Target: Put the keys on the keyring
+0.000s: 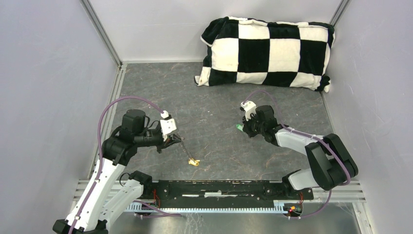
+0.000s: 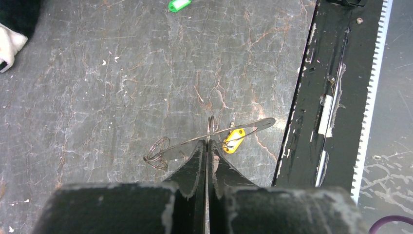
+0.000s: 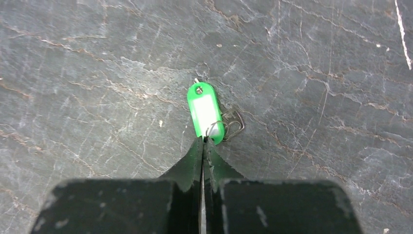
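A thin wire keyring (image 2: 264, 124) crosses the left wrist view right at the fingertips of my left gripper, which is shut on its wire. From this wire hangs a yellow key tag (image 2: 234, 141); in the top view the yellow tag shows below and right of the left fingertips. My right gripper is shut, its tips at the near end of a green key tag (image 3: 204, 109) lying on the floor. A small metal ring and clip (image 3: 235, 122) lie beside that tag. No part of the green tag shows between the right fingers.
A black-and-white checkered cushion (image 1: 268, 51) lies against the back wall. The floor (image 1: 209, 112) between the arms is grey and stone-patterned. Along the front runs a black rail (image 1: 219, 187) with a white toothed strip.
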